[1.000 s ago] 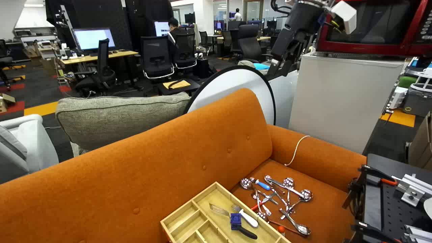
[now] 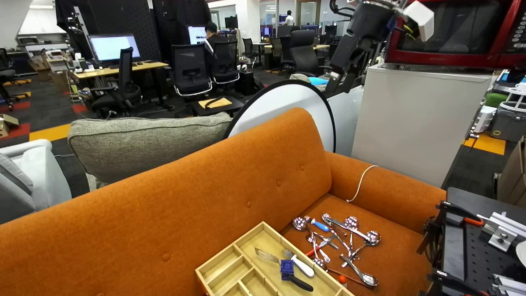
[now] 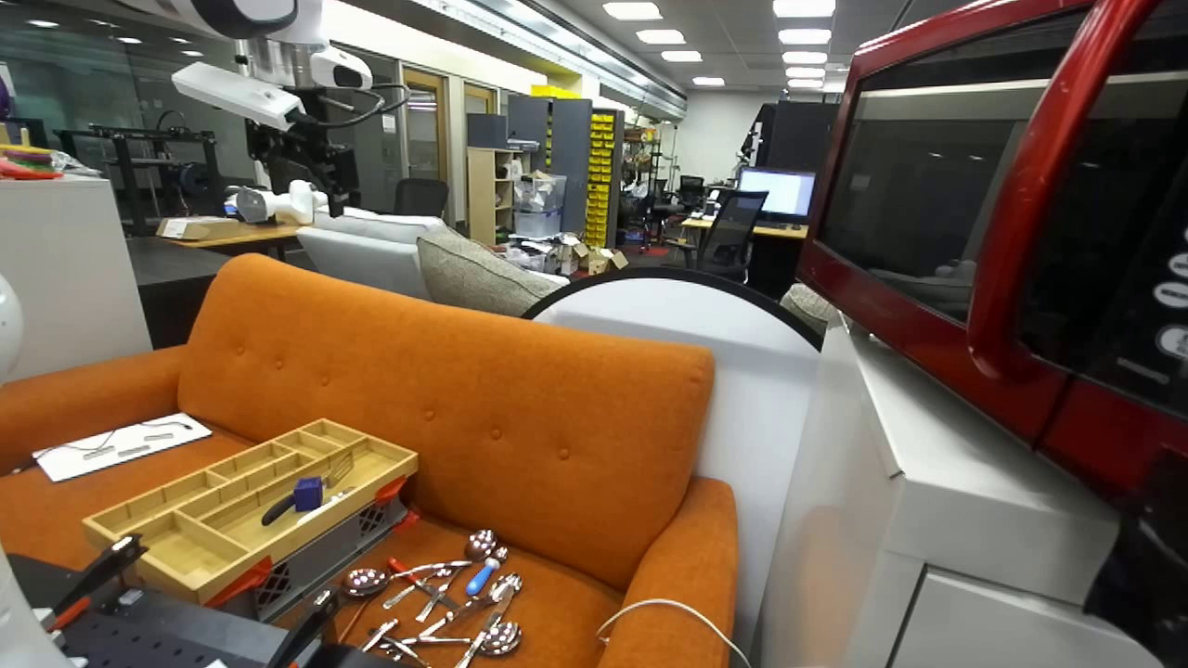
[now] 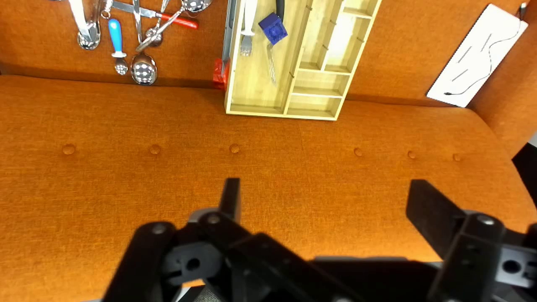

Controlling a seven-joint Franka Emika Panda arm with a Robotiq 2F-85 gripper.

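High above the orange sofa my gripper hangs open, its two dark fingers wide apart with only sofa fabric behind the gap. A wooden divided tray stands on a grey crate on the seat. Inside its long compartment lie a white-handled fork, a dark-handled utensil with a metal head, and a small blue block against that utensil. Beside the tray, on the bare seat, is a loose heap of metal utensils, among them a slotted ladle, a blue-handled piece and a red-handled knife.
A white board with a thin cable lies at the sofa's other end. The sofa back rises behind the tray. A red microwave sits on a white cabinet. A black table with clamps stands in front.
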